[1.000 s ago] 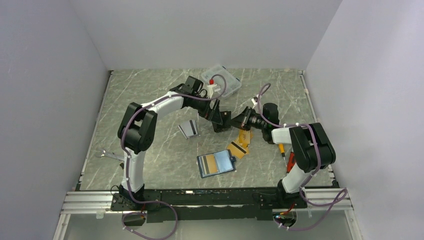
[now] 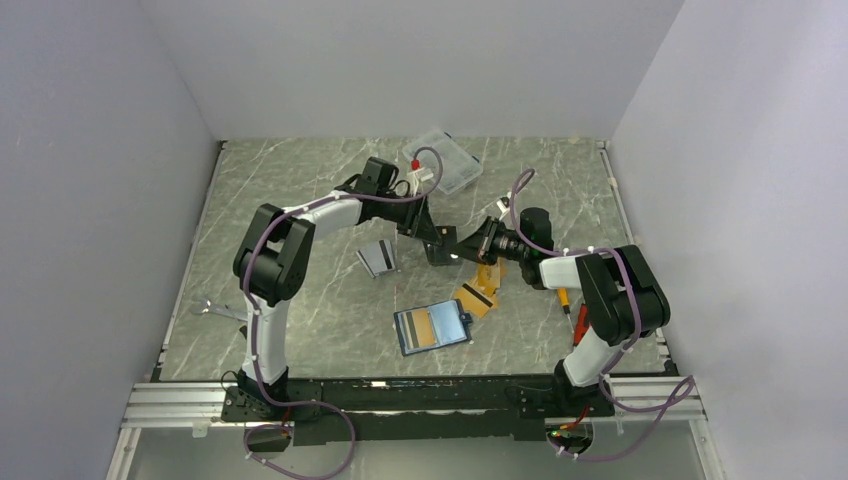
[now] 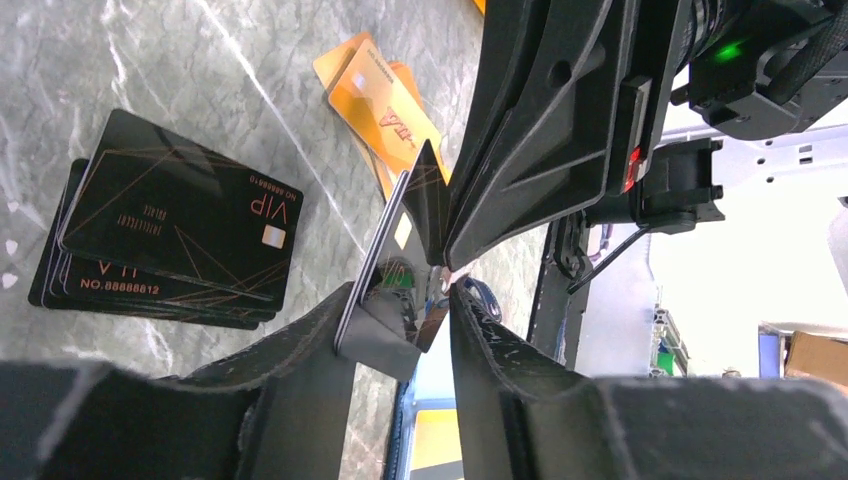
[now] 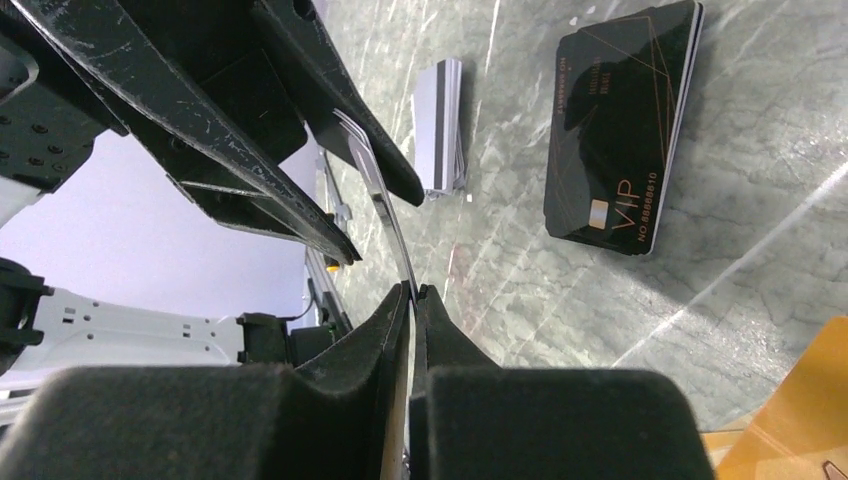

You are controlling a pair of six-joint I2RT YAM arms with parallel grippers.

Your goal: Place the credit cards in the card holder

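A few black cards stand on edge together between my two grippers. One end of them is pinched by my right gripper, which is shut. My left gripper stands part open around the other end, its two fingers apart; in the right wrist view the cards lie close to one of them. More black VIP cards (image 3: 180, 210) lie stacked on the table below. Silver cards (image 2: 377, 258) are to their left, gold cards (image 2: 475, 299) to the front right. The card holder (image 2: 433, 327) lies spread open nearer the front, with cards showing in it.
A clear plastic box (image 2: 455, 165) stands at the back behind the left gripper. A wrench (image 2: 215, 309) lies at far left, and a red-handled tool (image 2: 581, 324) lies beside the right arm. The table's left part is largely clear.
My left gripper has shifted slightly, its wrist swinging a little to the left. The right gripper has moved slightly left, and the piles and holder stay put.
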